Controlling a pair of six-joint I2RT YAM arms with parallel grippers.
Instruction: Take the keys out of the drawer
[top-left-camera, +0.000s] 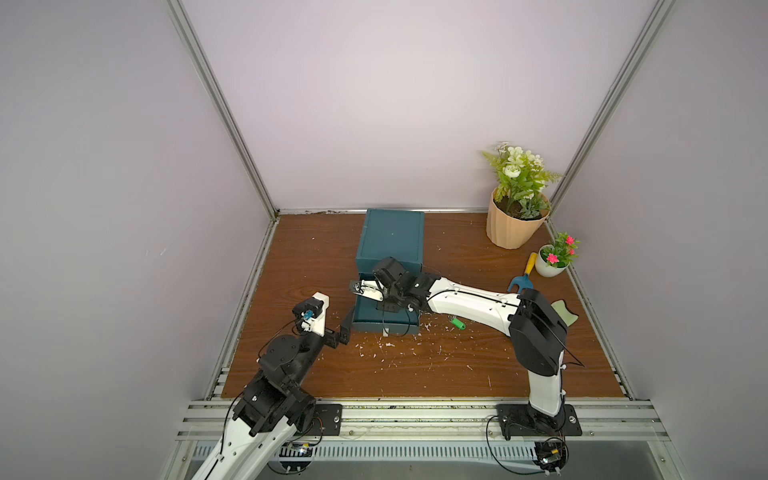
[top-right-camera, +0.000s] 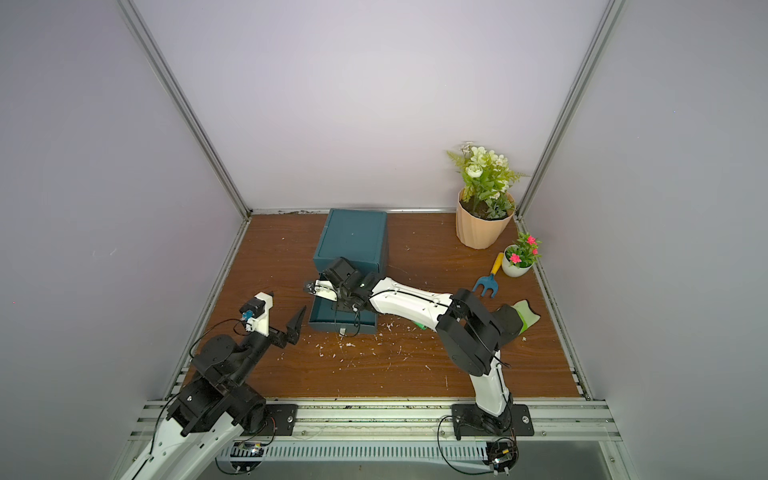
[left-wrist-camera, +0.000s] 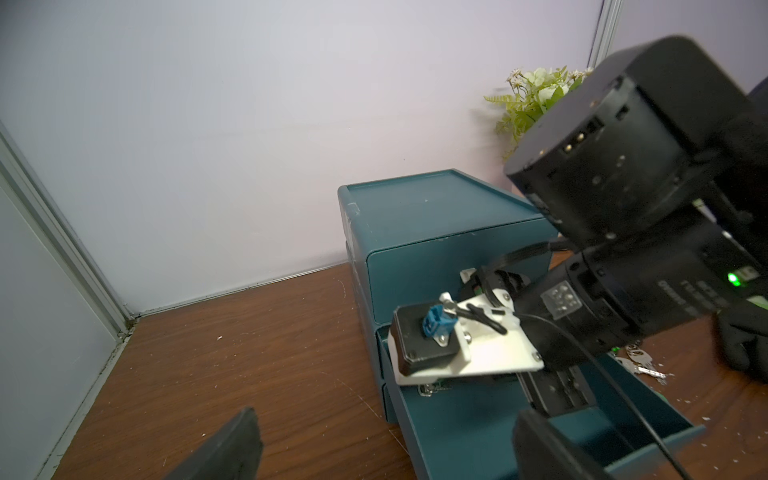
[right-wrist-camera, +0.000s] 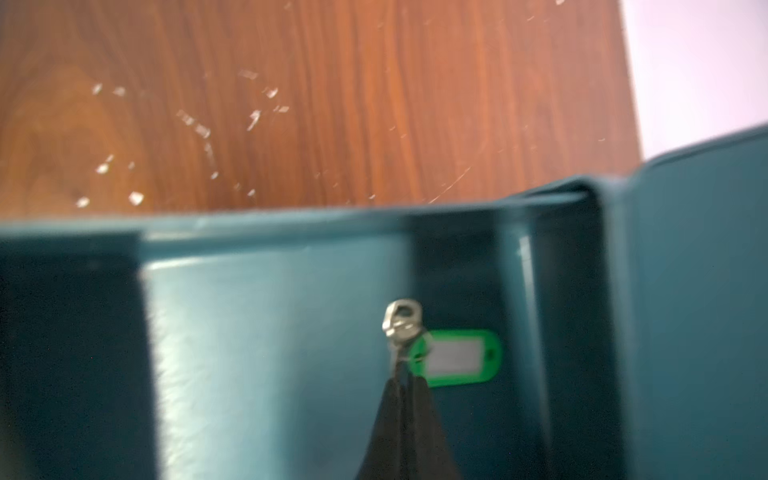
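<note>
In the right wrist view a set of silver keys with a green tag (right-wrist-camera: 454, 357) lies inside the open teal drawer (right-wrist-camera: 280, 222). My right gripper reaches down into the drawer and is shut, its tips meeting the lower end of the keys' metal. Whether that metal is pinched cannot be told. From above, the right forearm covers much of the drawer (top-left-camera: 385, 328) and hides these keys. My left gripper stands open left of the drawer, nothing between its fingers. A second set of keys (left-wrist-camera: 637, 360) rests on the table right of the drawer, its green tag (top-left-camera: 457, 323) visible from above.
Behind the drawer stands its teal cabinet (top-left-camera: 392, 236). Far right are a large flowerpot (top-left-camera: 512, 224), a small pot (top-left-camera: 552, 261), a blue fork (top-left-camera: 521, 281) and a black and green glove (top-left-camera: 565, 312). Pale scraps litter the front table; the left table is clear.
</note>
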